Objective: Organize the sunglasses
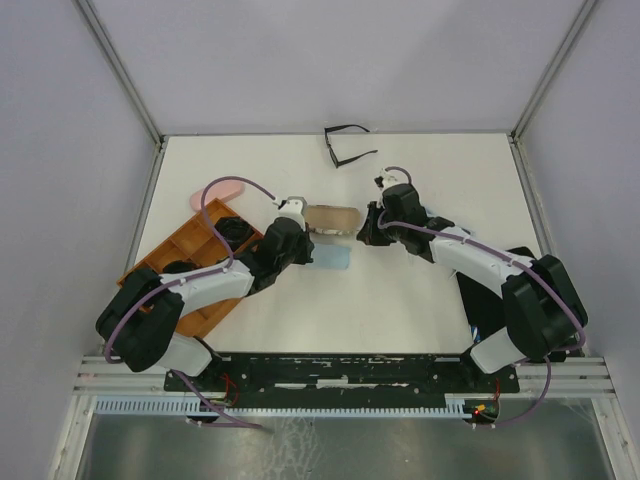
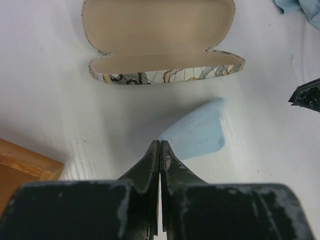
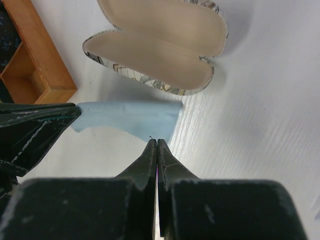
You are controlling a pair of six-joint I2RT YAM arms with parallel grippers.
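Note:
An open glasses case, beige inside with a patterned outer shell, rests at the table's middle. In front of it a pale blue cloth is spread out, and my left gripper is shut on its left corner. My right gripper is shut with nothing visible between its fingers. The left wrist view shows a gap between the cloth's right edge and the right fingers. Black-framed glasses lie unfolded at the back. Dark sunglasses sit in the wooden compartment box at left.
A pink case lies at the back left. Another blue cloth is partly visible beyond the right gripper, and a black mat lies at the right. The front middle of the table is otherwise clear.

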